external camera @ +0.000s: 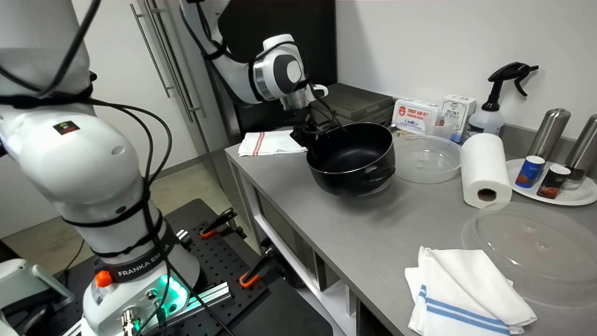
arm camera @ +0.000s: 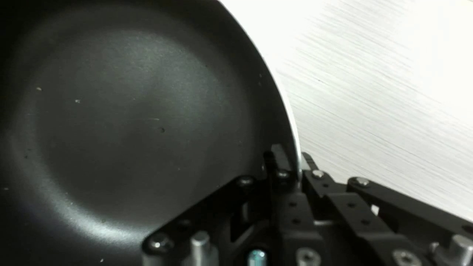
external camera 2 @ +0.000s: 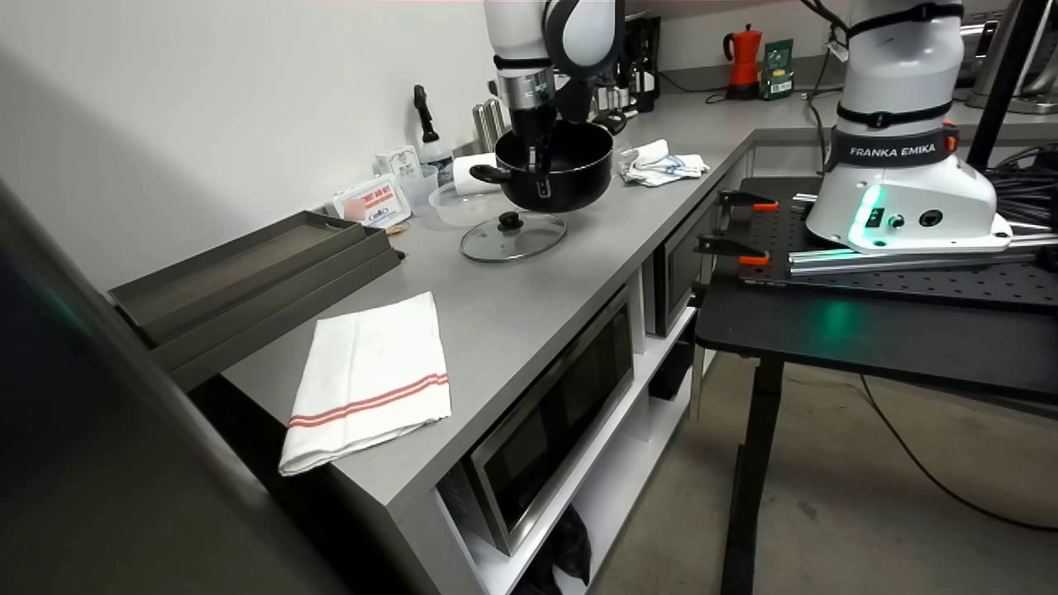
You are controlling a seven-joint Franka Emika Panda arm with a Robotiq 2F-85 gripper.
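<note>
A black two-handled pot [external camera: 352, 151] hangs above the grey counter, its rim gripped by my gripper. In the wrist view one finger [arm camera: 280, 159] is inside the pot's wall and the other is outside, with the pale rim pinched between them. Only a few tiny specks show on the pot's dark inner floor. From the second exterior view, the pot [external camera 2: 555, 183] appears raised, and a glass lid [external camera 2: 511, 236] with a black knob lies on the counter in front of it.
Behind the pot stand a clear plastic bowl [external camera: 428, 157], a first aid box [external camera: 414, 115] and a paper towel roll [external camera: 485, 171]. Stacked grey trays [external camera 2: 258, 287] and a red-striped towel [external camera 2: 372, 377] occupy the counter's end. A blue-striped towel [external camera: 467, 294] lies at the near end.
</note>
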